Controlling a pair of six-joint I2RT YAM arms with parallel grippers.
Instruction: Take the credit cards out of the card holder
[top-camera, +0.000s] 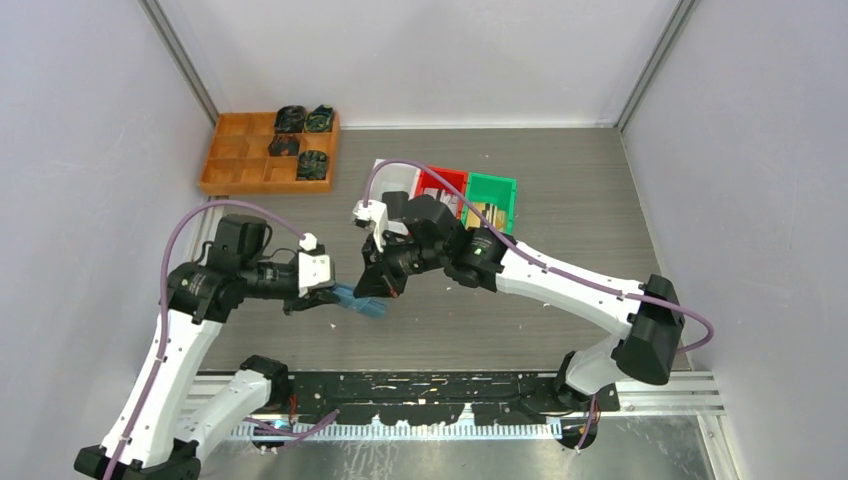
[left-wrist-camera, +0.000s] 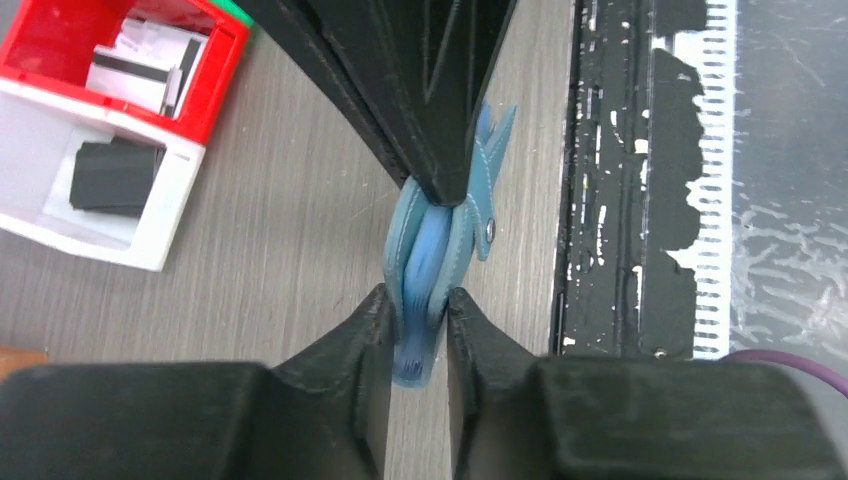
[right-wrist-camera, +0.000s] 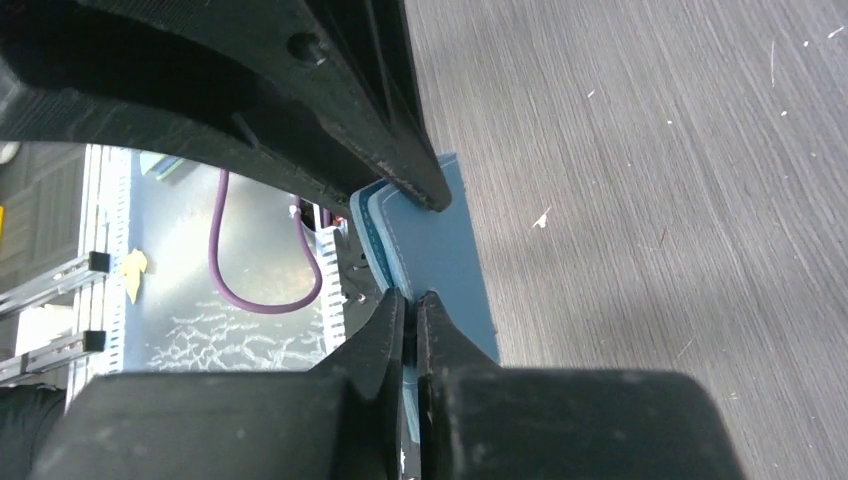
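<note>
A blue card holder (top-camera: 362, 303) hangs between the two grippers over the table's front middle. In the left wrist view its stitched edge (left-wrist-camera: 440, 260) runs upright between my left gripper's fingertips below and the right gripper's black fingers above. In the right wrist view its flat face (right-wrist-camera: 440, 250) shows, with my right gripper shut on it and the left gripper's fingers at its upper edge. Whether the left fingers are closed on it is hard to tell. No card can be clearly made out in the holder.
Behind the right arm stand white (left-wrist-camera: 140, 220), red (top-camera: 445, 178) and green (top-camera: 505, 190) bins, the red and green ones with cards. An orange sectioned tray (top-camera: 230, 150) with dark items is at back left. The table's right side is otherwise clear.
</note>
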